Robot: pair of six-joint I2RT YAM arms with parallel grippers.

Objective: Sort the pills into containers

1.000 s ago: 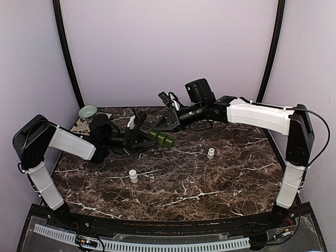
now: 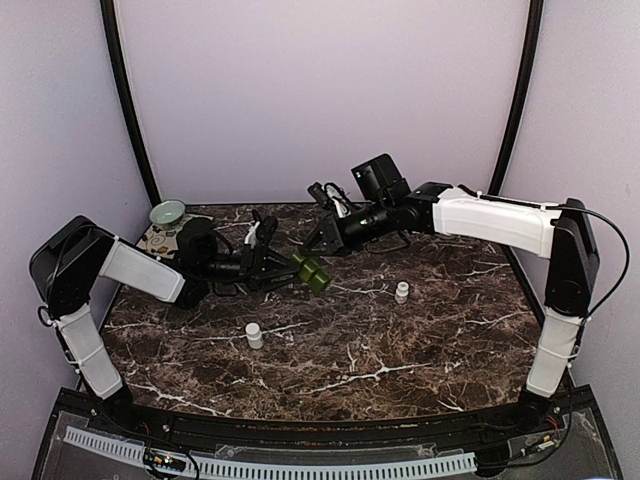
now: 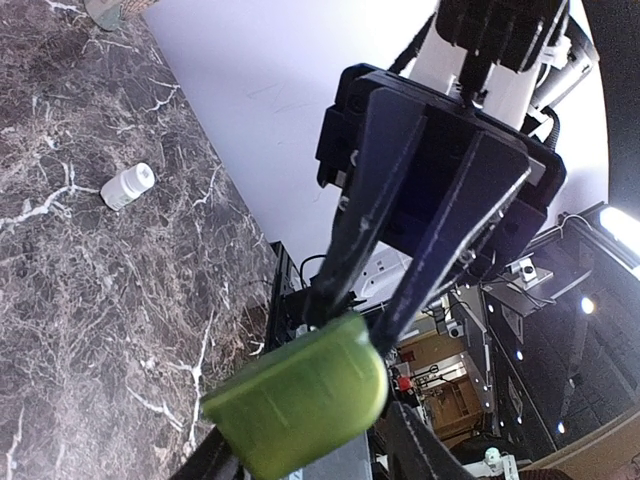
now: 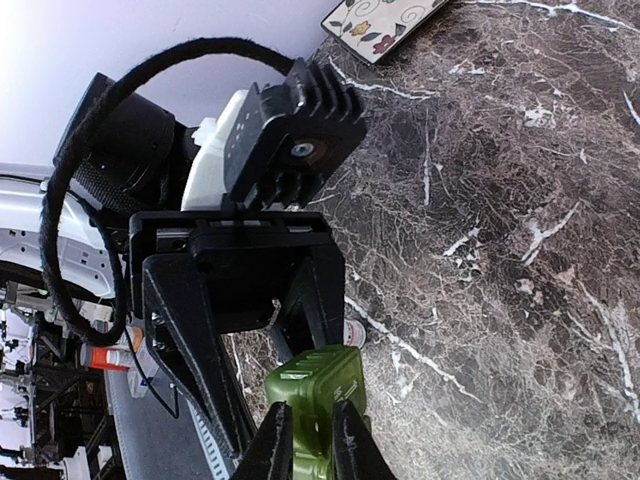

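A green container (image 2: 312, 273) is held above the table, tilted down to the right between my two grippers. My right gripper is shut on it; the narrow fingertips press against its side. My left gripper (image 2: 290, 268) has parted fingers at the container's left end, and its long dark fingers (image 4: 195, 350) appear to either side of it in the right wrist view. Whether they touch it, I cannot tell. In the left wrist view the green container (image 3: 305, 400) covers much of the gap between the left fingertips. Its contents are hidden.
Two small white bottles stand on the dark marbled table: one front left (image 2: 254, 336), one right of centre (image 2: 402, 292). At the back left, a pale green bowl (image 2: 167, 212) sits by a patterned tray (image 4: 385, 22). The front middle table is clear.
The green container has tipped, its right end now lower. My right gripper has come down slightly, and the left arm has shifted a little to the right. The bottles have not moved.
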